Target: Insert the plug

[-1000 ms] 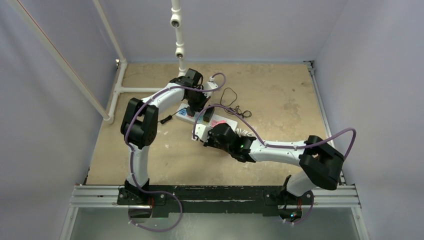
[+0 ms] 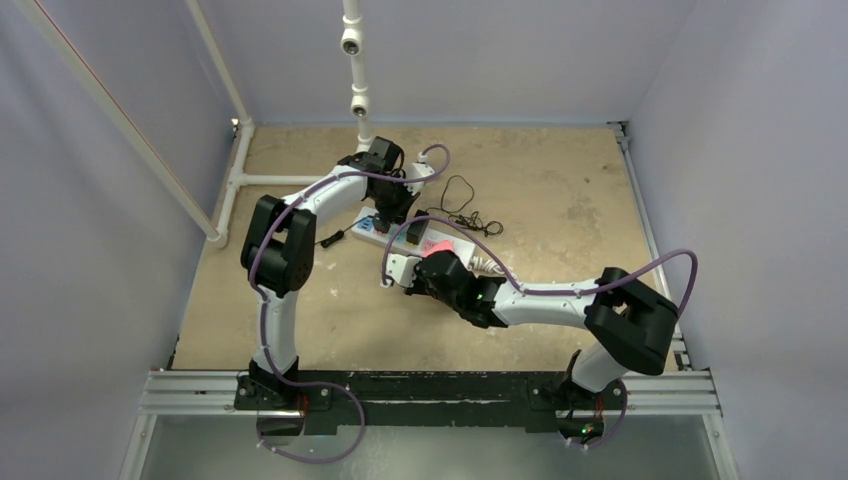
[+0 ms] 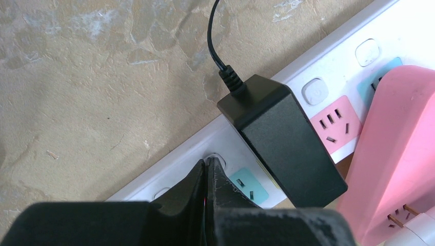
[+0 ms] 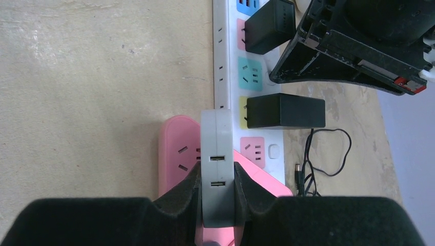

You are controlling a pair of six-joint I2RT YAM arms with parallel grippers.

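My right gripper is shut on a white plug, held over a pink power strip; in the left wrist view two brass prongs (image 3: pixel 410 209) show above that strip's socket holes at lower right. Whether they touch is unclear. My left gripper is shut, nothing seen between its fingers, its tips at a white power strip (image 3: pixel 184 154) beside a black adapter (image 3: pixel 287 143) plugged into it.
A second black adapter (image 4: pixel 267 28) sits farther along the white strip. Black cables (image 4: pixel 331 174) lie behind it. The table (image 2: pixel 540 190) is clear at the back right and front.
My right arm has shifted slightly in the top view, its wrist a little to the left and its elbow a little toward the back. The left arm looks unchanged.
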